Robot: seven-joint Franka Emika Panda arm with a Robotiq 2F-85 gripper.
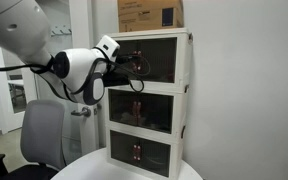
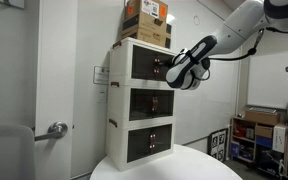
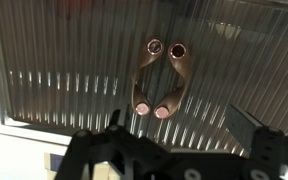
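Observation:
A white cabinet [image 1: 185,90] of three stacked compartments with dark ribbed doors stands on a round white table [image 1: 94,168]. My gripper is level with the top compartment, in front of its doors. In the wrist view, two brown strap handles [image 3: 144,80] [image 3: 184,75] sit side by side near the middle, ahead of the open fingers. One finger [image 3: 115,120] shows on the left and the other [image 3: 239,122] on the right, apart from the straps, with nothing held. The doors appear closed; the arm partly hides the top one in exterior view 1.
Cardboard boxes [image 2: 147,24] rest on top of the cabinet. A grey office chair [image 1: 42,135] stands left of the table, near a door with a lever handle [image 2: 57,130]. Bare table lies in front of the cabinet.

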